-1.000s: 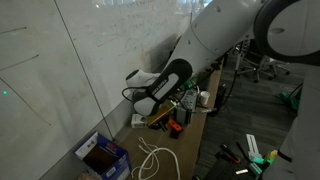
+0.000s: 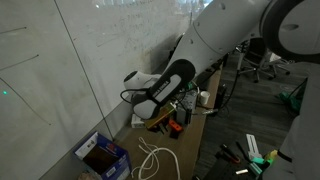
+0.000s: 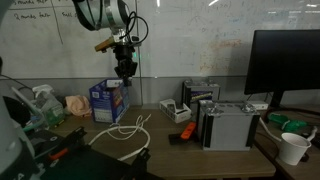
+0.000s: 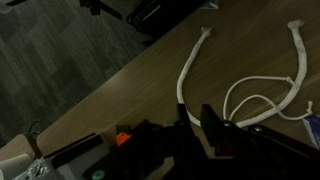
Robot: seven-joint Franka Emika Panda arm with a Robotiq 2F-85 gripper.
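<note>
A white rope lies in loose curves on the wooden table, beneath and ahead of my gripper in the wrist view. The dark fingertips stand part way apart, and no object shows held between them. In exterior view 2 the gripper hangs above the table, near a blue box and above the white rope. Exterior view 1 shows the rope on the table, with the arm behind it. The fingers are too small there to judge.
A red-and-black tool lies near grey metal boxes. A white mug and a monitor stand at the right. A whiteboard rises behind the table. Bare tabletop lies in front.
The arm has shifted slightly, its upper links now a little further right in exterior view 1. The rope and boxes look unmoved.
</note>
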